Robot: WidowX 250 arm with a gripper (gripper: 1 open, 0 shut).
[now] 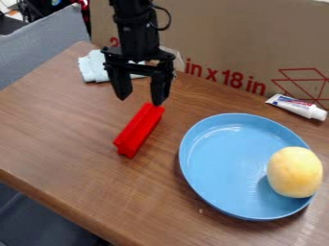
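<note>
My black gripper [141, 94] hangs open in the upper middle, above and behind a long red block [139, 130], with nothing between its fingers. The red block lies diagonally on the wooden table. To its right is a blue plate [225, 168] holding a round pale yellow object [294, 175] at its right side.
A folded white cloth [92, 67] lies at the back left. A white toothpaste tube [295, 106] lies at the back right. A cardboard box [244, 43] stands along the back. The left and front of the wooden table [58, 135] are clear.
</note>
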